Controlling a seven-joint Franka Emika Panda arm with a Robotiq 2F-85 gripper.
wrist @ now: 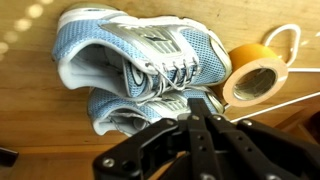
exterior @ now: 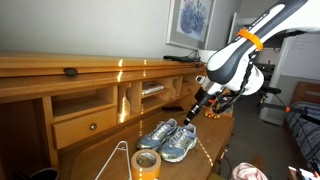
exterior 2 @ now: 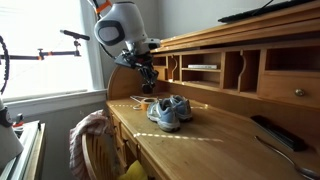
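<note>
A pair of light blue and grey running shoes rests side by side on the wooden desk; in exterior view 1 the nearer shoe (exterior: 179, 145) stands beside the farther shoe (exterior: 155, 137). From above, the wrist view shows one shoe (wrist: 150, 45) with its laces up and the other shoe (wrist: 110, 110) next to it, partly covered by the gripper. My gripper (exterior: 190, 122) hangs over the right end of the shoes, apart from them. Its fingers (wrist: 196, 105) are close together, with nothing visible between them. In exterior view 2, the gripper (exterior 2: 154, 86) is above and behind the shoes (exterior 2: 168, 113).
A roll of orange tape (wrist: 254, 76) lies close to the shoe toes, with a white wire hanger (wrist: 292, 70) beside it. Drawers and shelves (exterior: 85, 123) line the back. Dark objects (exterior 2: 278, 131) lie at the desk's far end, with bare wood between.
</note>
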